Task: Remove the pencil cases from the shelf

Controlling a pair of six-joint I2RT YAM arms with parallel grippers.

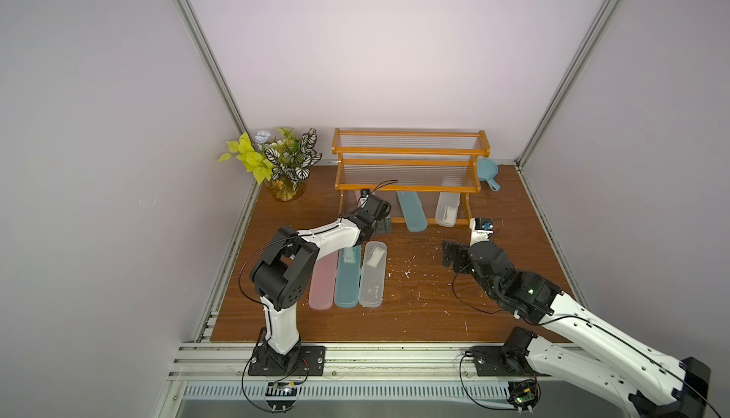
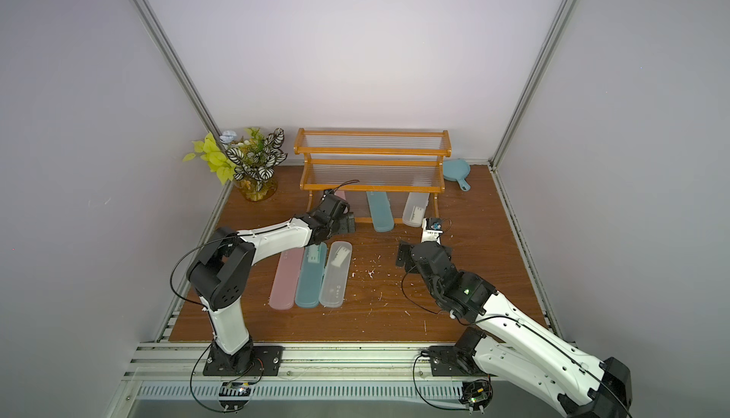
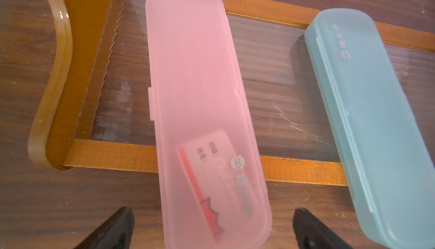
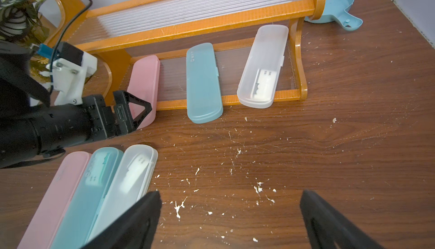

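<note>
On the bottom tier of the wooden shelf (image 4: 194,27) lie three pencil cases: a pink one (image 3: 194,76) at the left, a blue one (image 4: 202,81) in the middle and a clear one (image 4: 266,58) at the right. Their near ends stick out over its front rail. My left gripper is open, one finger on each side of the pink case's near end, apart from it. Three more cases lie side by side on the table: pink (image 1: 323,281), blue (image 1: 347,285) and clear (image 1: 372,281). Over the table at right, my right gripper is open and empty.
A vase of leafy plants (image 1: 285,167) stands left of the shelf. A blue pan-shaped item (image 4: 335,9) sits beyond its right end. Upper tiers overhang the cases. Pale scraps dot the clear table middle.
</note>
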